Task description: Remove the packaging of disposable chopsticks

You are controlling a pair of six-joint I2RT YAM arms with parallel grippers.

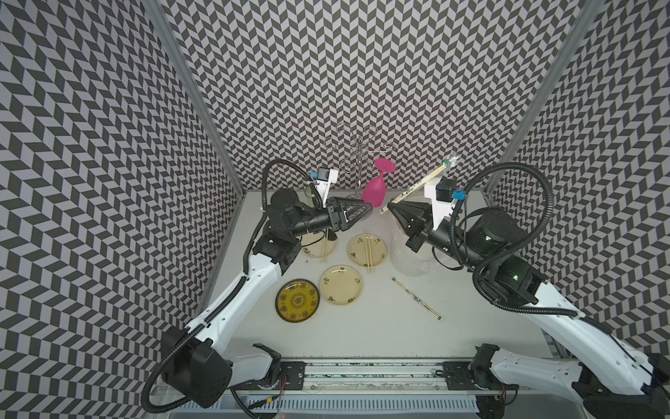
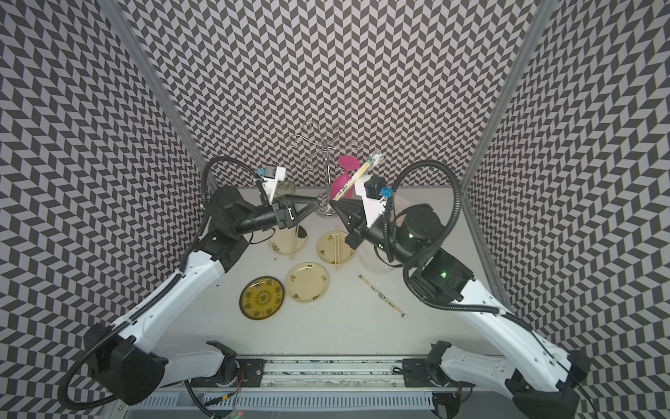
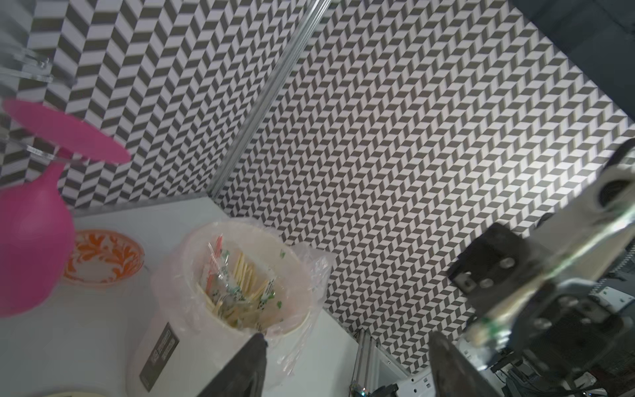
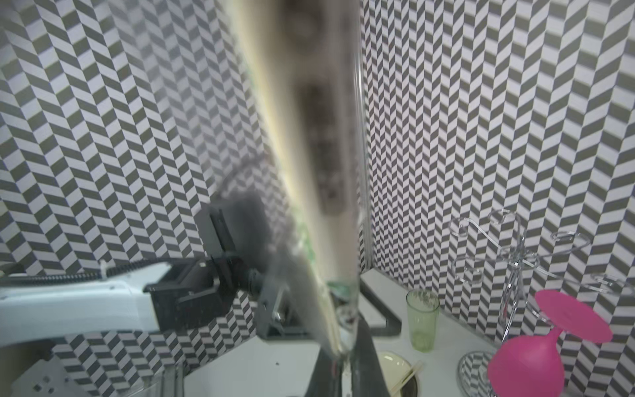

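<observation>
My right gripper (image 1: 391, 206) is shut on one end of a wrapped chopstick pair (image 1: 425, 180), which slants up and rightward in both top views and fills the upper middle of the right wrist view, blurred. My left gripper (image 1: 366, 207) faces it from a short distance to the left, part open, with nothing seen between its fingers. Another wrapped pair (image 1: 416, 298) lies on the right of the table. Bare chopsticks (image 1: 369, 255) lie across two cream plates.
A bin (image 3: 172, 357) lined with plastic holds wrappers and sticks. A pink glass (image 1: 374, 188) hangs on a metal rack (image 1: 359, 150) at the back. A dark yellow plate (image 1: 297, 300) sits front left; the front right table is clear around the wrapped pair.
</observation>
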